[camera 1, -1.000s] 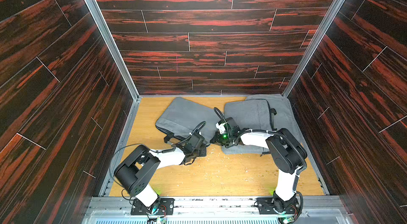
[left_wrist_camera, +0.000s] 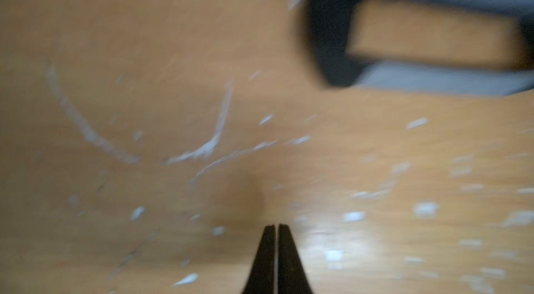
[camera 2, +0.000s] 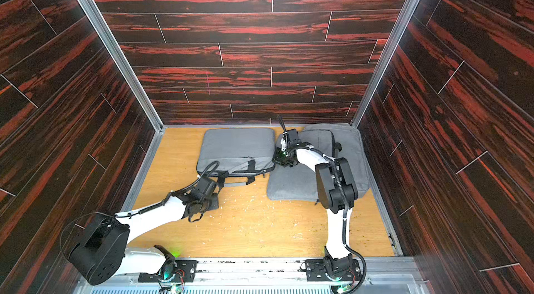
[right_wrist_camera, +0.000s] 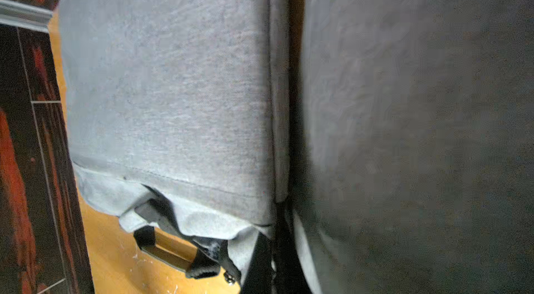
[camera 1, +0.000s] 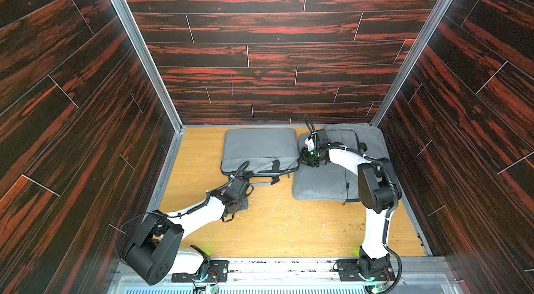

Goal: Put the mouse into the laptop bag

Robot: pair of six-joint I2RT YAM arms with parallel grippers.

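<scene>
A grey laptop bag (camera 1: 259,143) with dark handles lies flat at the back centre. No mouse can be made out. My left gripper is over bare wood in front of the bag's handles; its tips appear close together in the blurred left wrist view, with nothing seen between them. My right gripper (camera 1: 304,157) is at the seam between this bag and the grey bags to its right. In the right wrist view its dark fingers sit low along that seam, shut, with nothing clearly between them.
More grey bags (camera 2: 294,185) are stacked at the right, reaching the back and right walls. Bare wooden table (camera 1: 289,227) is free at the front and left. Patterned walls enclose the sides and back.
The central bag has turned straighter and shifted back and right. My left gripper has moved left, and my right gripper has moved toward the back.
</scene>
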